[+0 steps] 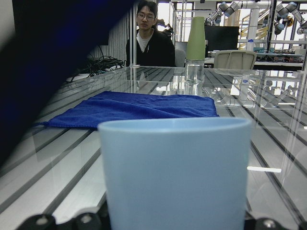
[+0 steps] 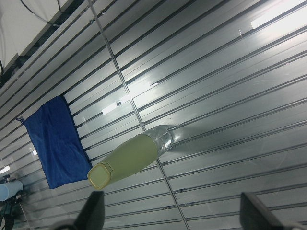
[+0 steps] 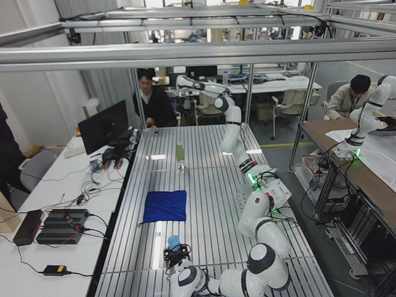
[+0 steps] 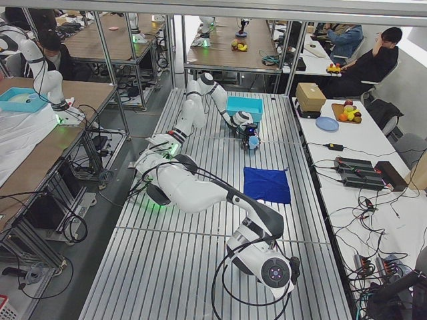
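A light-blue cup (image 1: 175, 172) fills the lower middle of the left wrist view, right at my left gripper (image 3: 176, 255); whether the fingers grip it is hidden. A blue cloth (image 2: 55, 141) lies flat on the slatted table (image 2: 230, 124). Beyond it a green bottle with a clear base (image 2: 124, 160) stands upright. My right gripper hangs open above the table, its fingers apart at the bottom of its wrist view with nothing between them.
A teal bin (image 4: 245, 105) sits at one end of the table. A side bench (image 3: 55, 179) with a monitor (image 3: 103, 127), black power boxes and cables runs along the edge. The table around the bottle is largely clear.
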